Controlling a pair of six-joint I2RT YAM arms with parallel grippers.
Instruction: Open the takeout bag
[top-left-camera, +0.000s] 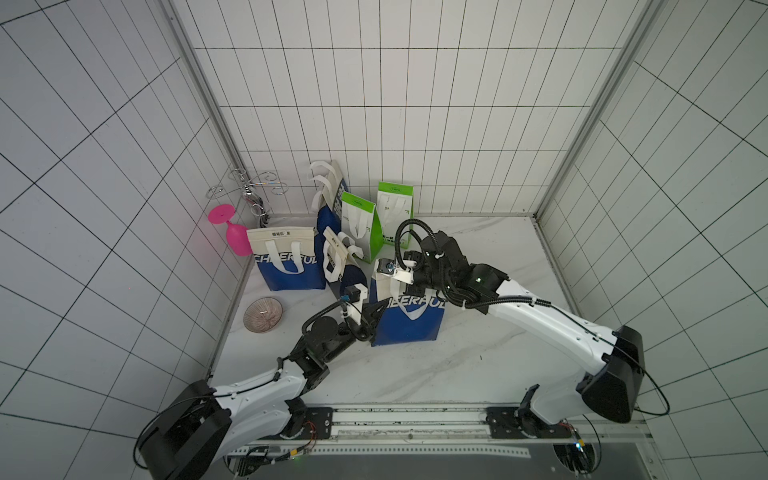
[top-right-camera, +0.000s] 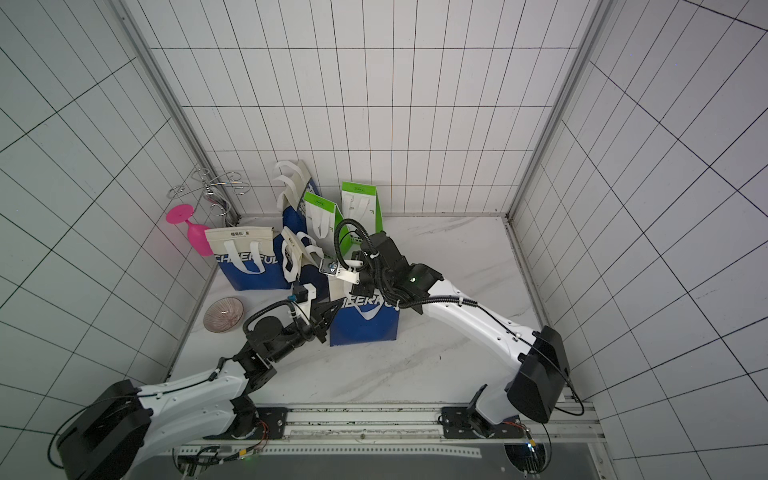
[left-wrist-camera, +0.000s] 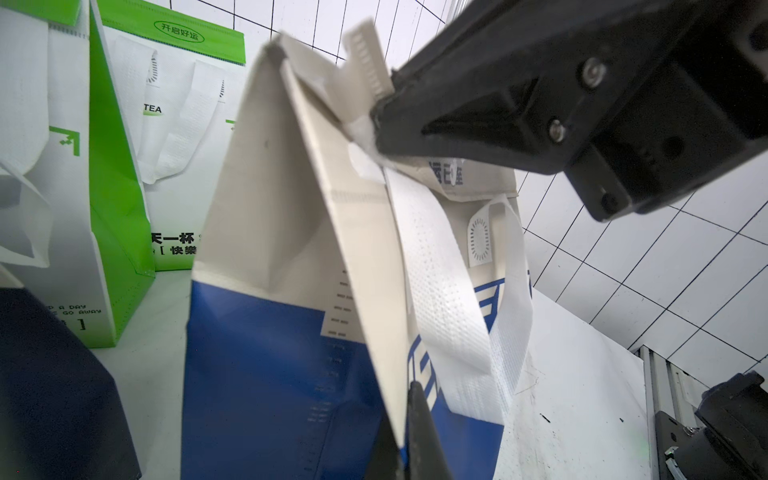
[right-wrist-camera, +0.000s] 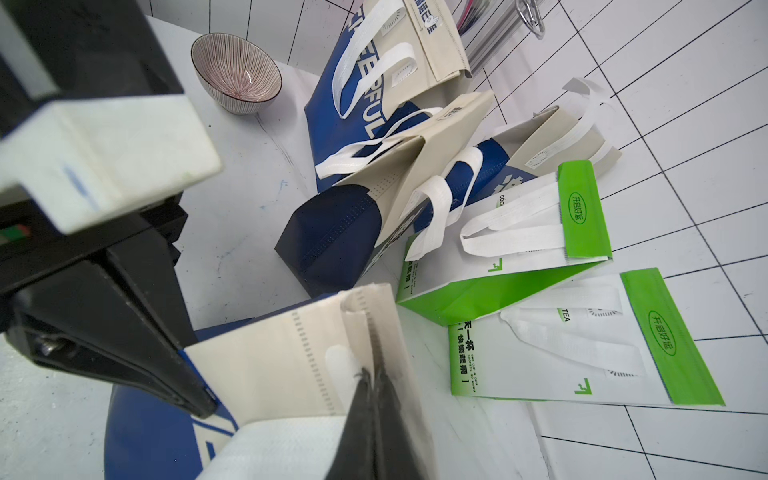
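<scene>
The takeout bag (top-left-camera: 408, 324), blue below and beige above with white handles, stands upright in the middle of the table. In the left wrist view its beige top flap (left-wrist-camera: 368, 68) is pinched by my right gripper, whose fingers are closed with the thin material between them. My left gripper is shut low on the bag's side edge, where beige meets blue; that edge runs down between its fingertips. The white handle (left-wrist-camera: 448, 304) hangs down the front face. The bag's inside is not visible.
Two green-and-white bags (top-left-camera: 361, 224) and several other blue-and-beige bags (top-left-camera: 288, 264) stand behind and to the left. A striped bowl (top-left-camera: 263, 314) and a pink cup (top-left-camera: 236, 237) are at the left. Table space (top-left-camera: 504, 368) to the right is free.
</scene>
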